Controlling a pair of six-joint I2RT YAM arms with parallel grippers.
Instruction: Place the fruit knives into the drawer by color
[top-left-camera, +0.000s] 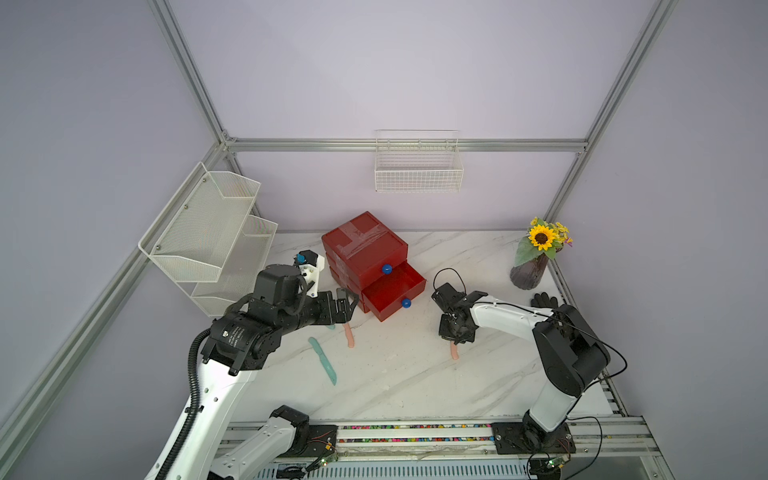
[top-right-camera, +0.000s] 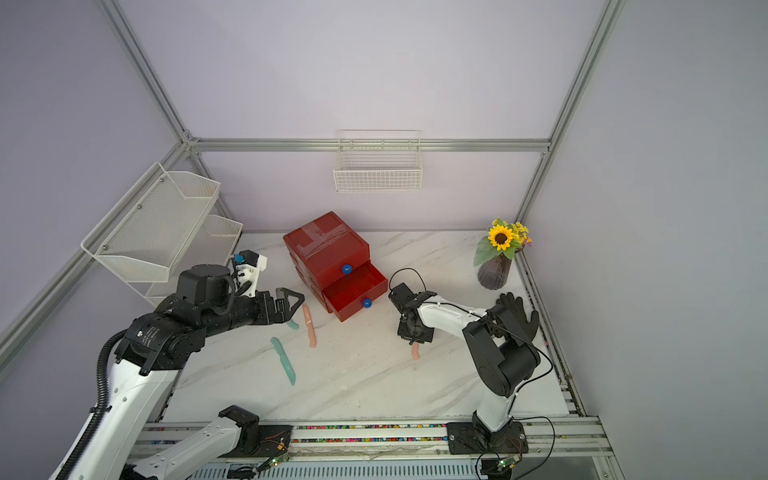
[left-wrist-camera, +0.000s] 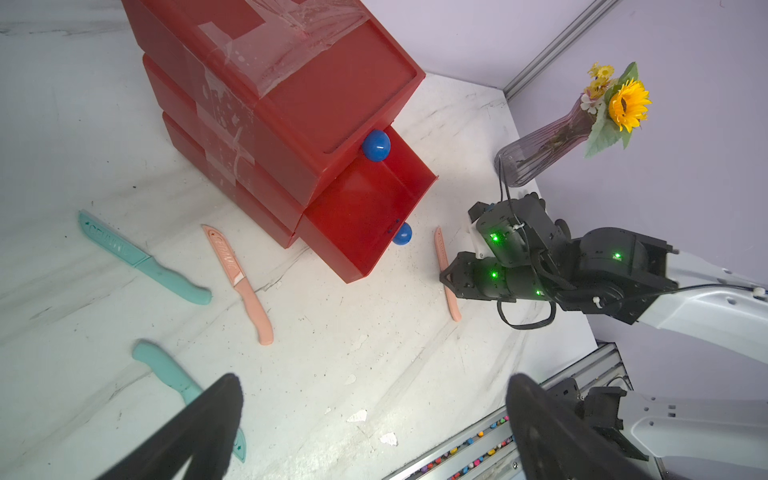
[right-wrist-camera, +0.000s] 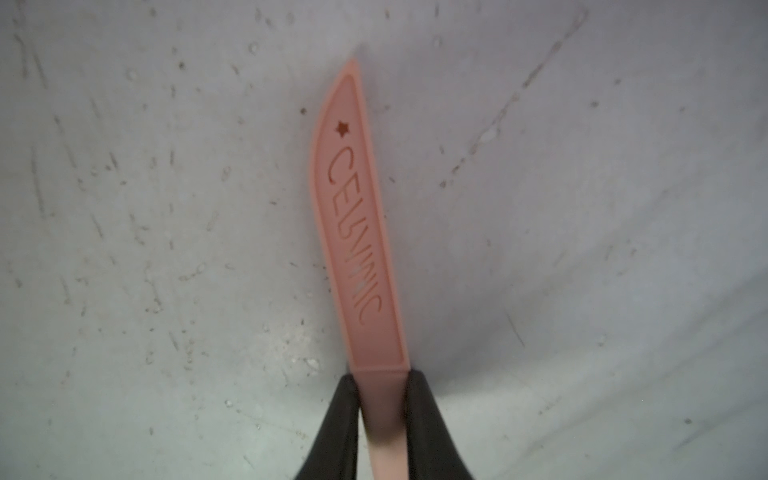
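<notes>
A pink knife lies on the table right of the open lower drawer; my right gripper is down on it, one finger at each side of its middle, though whether it is fully closed is unclear. My left gripper stands open above the table on the left, nothing between its fingers. Beneath it lie a second pink knife, a teal knife and another teal knife in the left wrist view. The visible drawer floor is empty.
The red drawer unit stands at the back centre, white wire baskets hang at the left, and a vase of flowers stands at the back right beside a black glove. The front middle of the table is clear.
</notes>
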